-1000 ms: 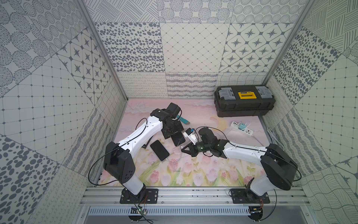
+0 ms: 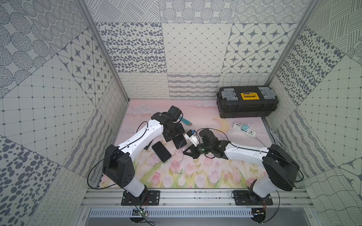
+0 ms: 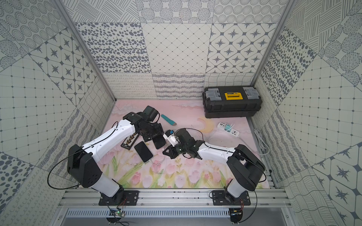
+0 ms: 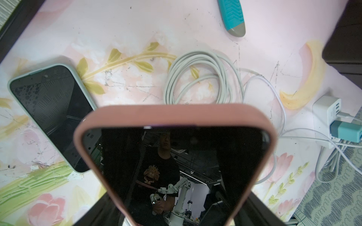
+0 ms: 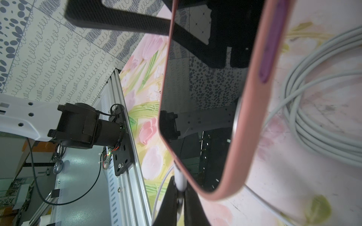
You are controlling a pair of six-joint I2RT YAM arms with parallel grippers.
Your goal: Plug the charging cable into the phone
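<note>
Held above the table is a phone in a pink case, its dark screen (image 4: 181,169) facing up in the left wrist view. My left gripper (image 2: 174,135) is shut on it by its sides. In the right wrist view, the white plug of the charging cable (image 5: 180,181) stands between the dark fingertips of my right gripper, which is shut on it. The plug's tip meets the phone's lower edge (image 5: 181,169); whether it sits in the port cannot be told, as the edge hides it. The cable trails down below the fingers.
Another phone (image 4: 52,109) in a pale green case lies flat on the table. A coiled grey cable (image 4: 196,77), a teal-handled tool (image 3: 168,119), a power strip (image 3: 233,132) and a black toolbox (image 2: 247,103) lie farther back or right.
The left arm has shifted slightly left and toward the front with the phone, still held. The right arm has barely moved, its gripper remaining by the phone's near end.
</note>
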